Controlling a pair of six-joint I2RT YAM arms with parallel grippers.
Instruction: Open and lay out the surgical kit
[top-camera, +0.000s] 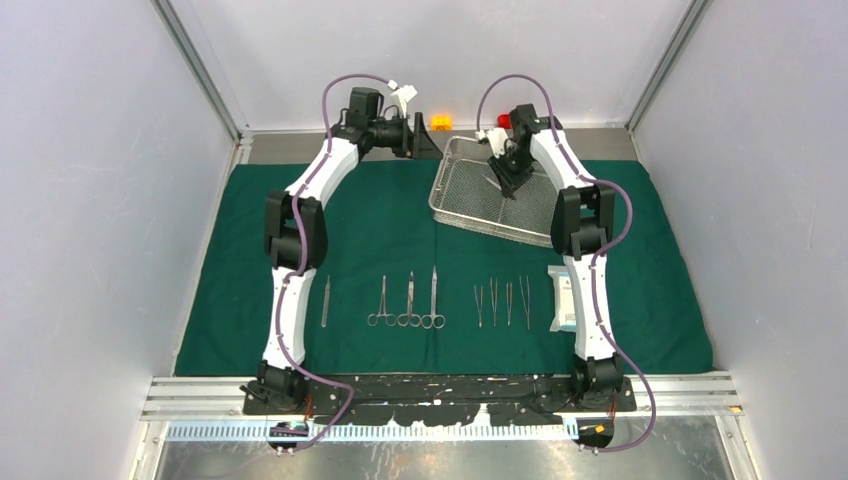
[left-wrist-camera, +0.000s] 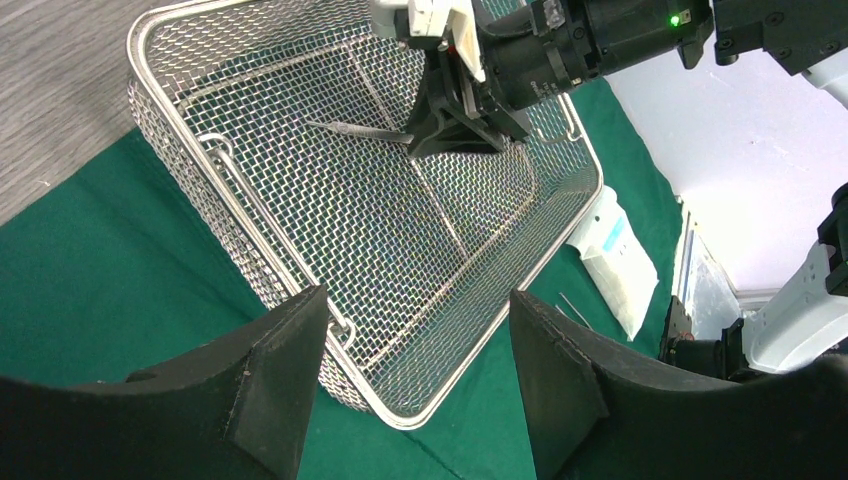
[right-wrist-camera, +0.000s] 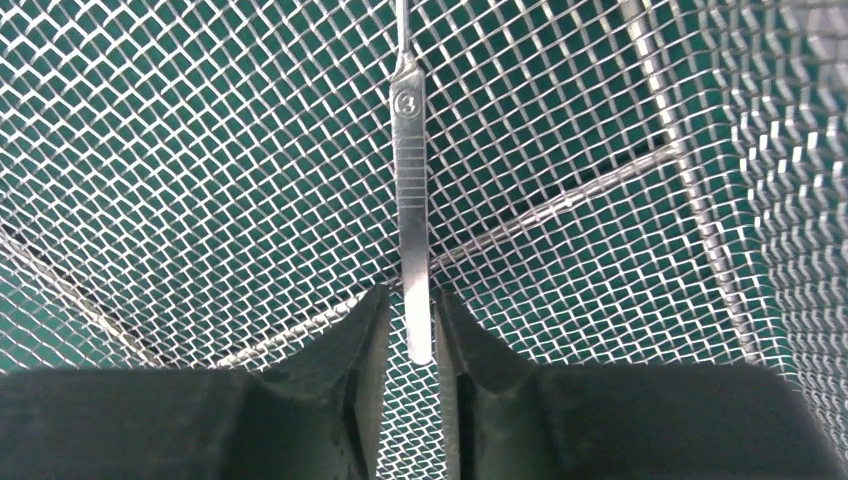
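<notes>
A steel scalpel handle (right-wrist-camera: 412, 170) lies on the mesh floor of the wire basket (top-camera: 436, 201). My right gripper is down over the handle's end, fingertips part open on either side of it. My left gripper stands open beside the basket at the back left, nothing between its fingers. On the green cloth below the basket, a scalpel handle (top-camera: 326, 301), several scissor-like instruments (top-camera: 409, 318) and several tweezers (top-camera: 494, 301) lie laid out in a row.
A white packet (top-camera: 562, 298) lies right of the tweezers, partly beside the right arm. Yellow (top-camera: 441, 122) and red objects stand behind the basket. The left and middle of the cloth above the instruments are clear.
</notes>
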